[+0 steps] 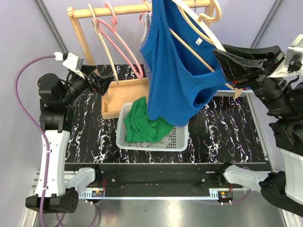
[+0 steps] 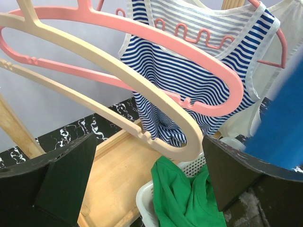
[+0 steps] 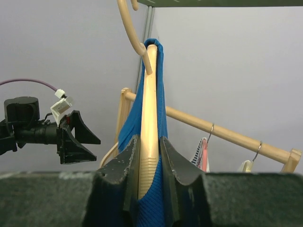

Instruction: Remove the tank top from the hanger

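Note:
A blue tank top (image 1: 175, 75) hangs on a pale wooden hanger (image 3: 149, 113), held high toward the camera in the top view. In the right wrist view, my right gripper is closed around one arm of this hanger, with blue cloth alongside and below the wood. The hanger's hook curves away at the upper part of that view. My left gripper (image 1: 105, 84) stands open at the left. Across its wide gap in the left wrist view, the end of an empty cream hanger (image 2: 182, 127) shows beyond the fingers; a blurred blue edge is at the right.
The wooden rail (image 1: 128, 10) carries empty cream and pink hangers (image 1: 125, 45) and a striped top (image 2: 161, 71). Beneath is a grey basket (image 1: 183, 137) holding a green cloth (image 1: 142, 123), beside a wooden base board (image 1: 125, 92). Bare marble surface lies at both sides.

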